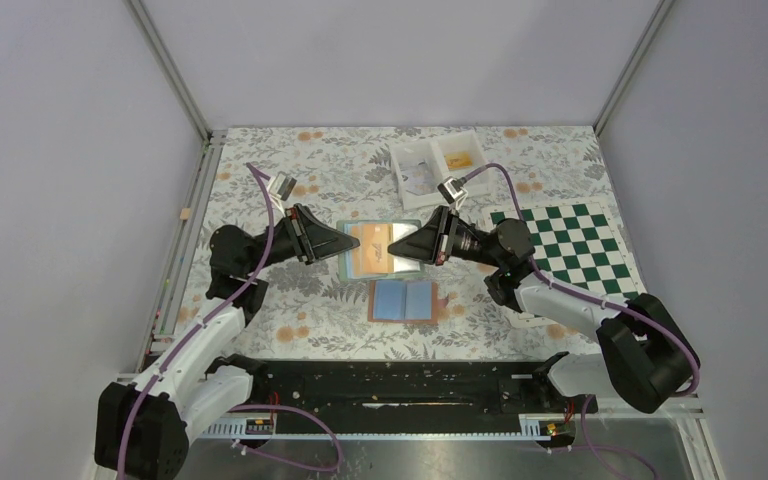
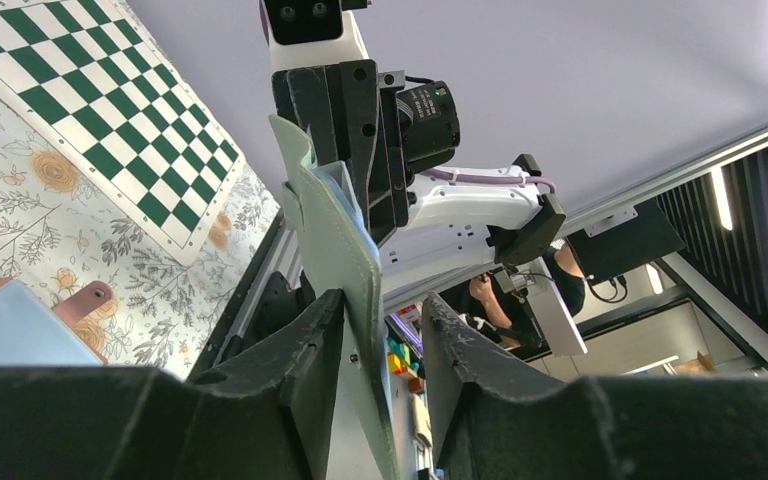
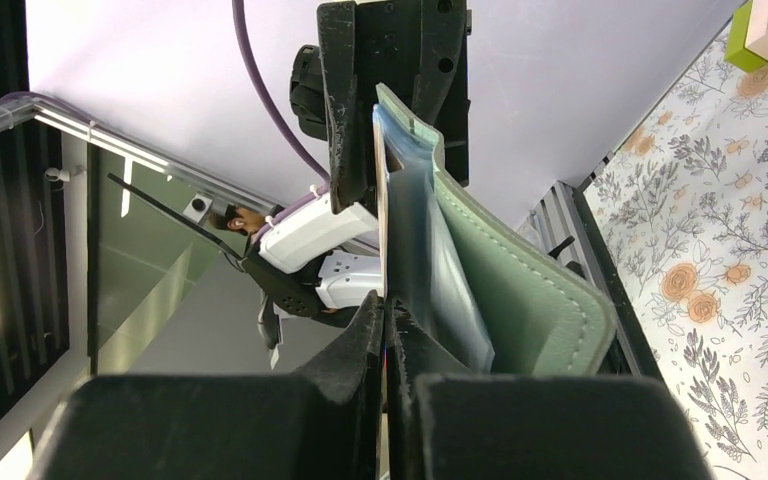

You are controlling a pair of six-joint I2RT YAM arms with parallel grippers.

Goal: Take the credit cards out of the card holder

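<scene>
The light green card holder (image 1: 351, 268) is raised above the table between the two arms, with a tan card (image 1: 374, 256) showing in it. My left gripper is open around the holder: one finger meets the green cover (image 2: 345, 270) and a gap separates the other from it. My right gripper is shut on the thin tan card, seen edge-on beside the holder's clear sleeves (image 3: 440, 260). Those sleeves hide how far the card sits inside, and any other cards cannot be made out.
A brown holder with pale blue inner panels (image 1: 403, 300) lies open below the hands. Behind stands a white divided box (image 1: 410, 203), an orange item in its right compartment. A green checkered board (image 1: 572, 245) is at right; the table's left part is mostly free.
</scene>
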